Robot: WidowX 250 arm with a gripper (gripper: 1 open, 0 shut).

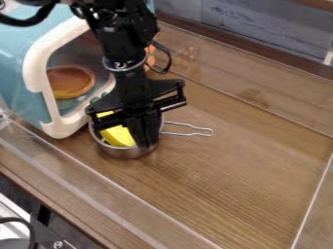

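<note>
My black gripper (138,119) is lowered over a small steel pot (127,152) with a wire handle (196,130), its fingertips down inside it. A yellow object (117,134) shows in the pot at the left of the fingers. The gripper hides much of the pot's inside, and whether anything is between the fingers cannot be seen.
A light-blue toy microwave (29,53) with its white-framed opening stands at the left, a round orange-brown item (70,80) inside. The wooden counter (254,175) is clear to the right; its front edge is at lower left.
</note>
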